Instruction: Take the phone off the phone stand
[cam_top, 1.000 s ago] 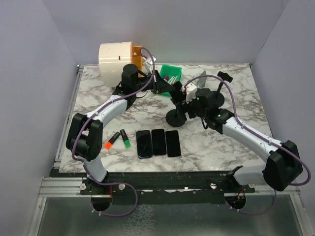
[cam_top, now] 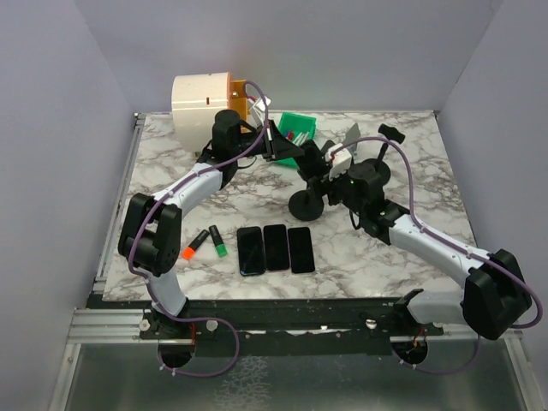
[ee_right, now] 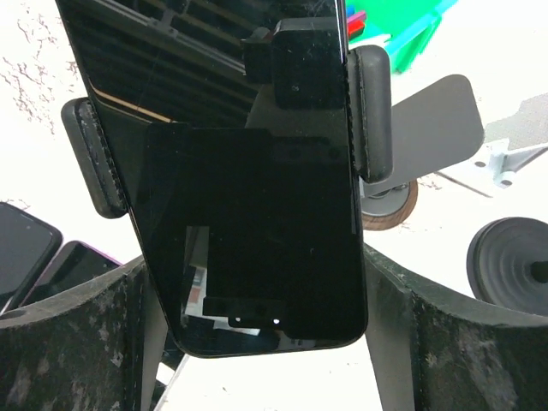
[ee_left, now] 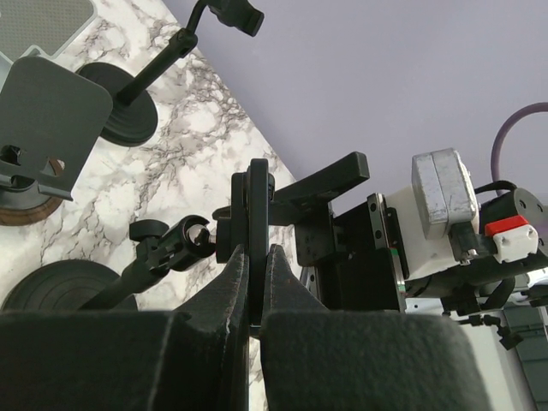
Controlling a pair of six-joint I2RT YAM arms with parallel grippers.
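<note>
A black phone [ee_right: 248, 231] fills the middle of the right wrist view, between the side clamps of its stand. It is seen edge-on in the left wrist view, where my left gripper is shut on it. In the top view the phone stand [cam_top: 305, 204] stands on the marble, its head partly hidden under both arms. My right gripper [cam_top: 330, 175] is at the phone from the right, its fingers on either side of the phone's lower end; whether they grip it is hard to tell.
Other stands [cam_top: 381, 167] are at the back right, a green tray [cam_top: 295, 120] behind, three phones [cam_top: 276, 248] and two markers [cam_top: 218, 241] at the front left. The front right of the marble is clear.
The right arm has shifted slightly toward the front right around the phone over the last second. The left arm has barely moved.
</note>
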